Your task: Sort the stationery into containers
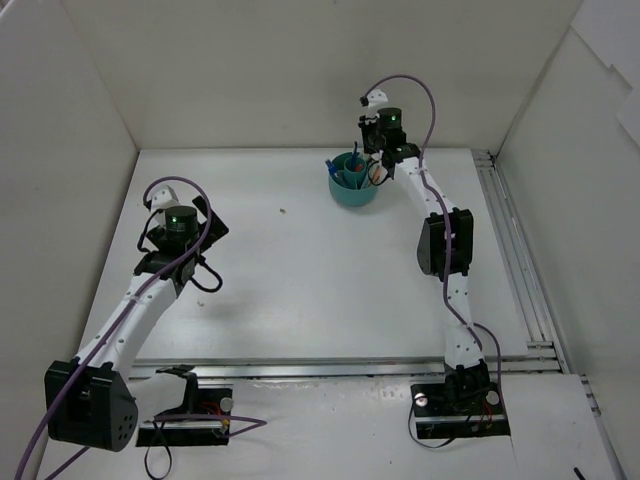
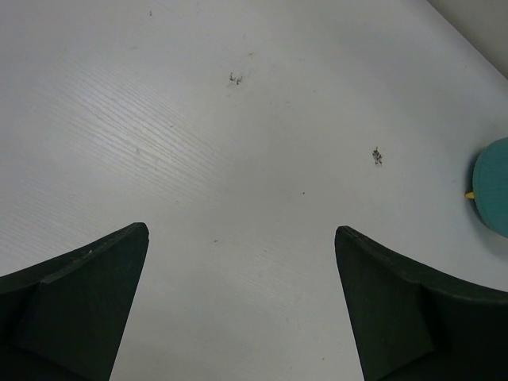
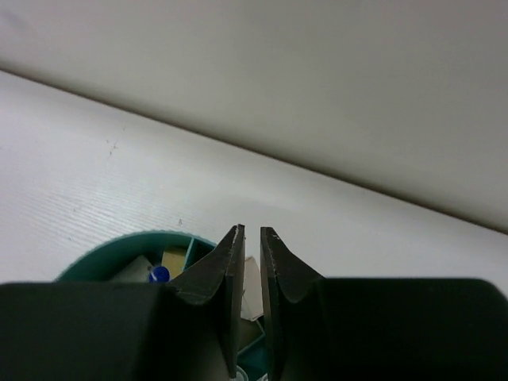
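A teal round organizer [image 1: 350, 195] with compartments holds pens, a blue item and other stationery at the back of the table; its edge [image 2: 492, 186] also shows in the left wrist view. Directly above it is my right gripper, its fingertips close together with a narrow gap; a white block [image 3: 251, 286] and a blue cap [image 3: 159, 274] lie in compartments below. Whether anything is between those fingers I cannot tell. My left gripper hangs over the left part of the table, open, with bare table under it.
The white tabletop [image 1: 280, 270] is clear apart from small specks. The back wall [image 3: 333, 95] is close behind the organizer. A metal rail [image 1: 520, 270] runs along the right edge.
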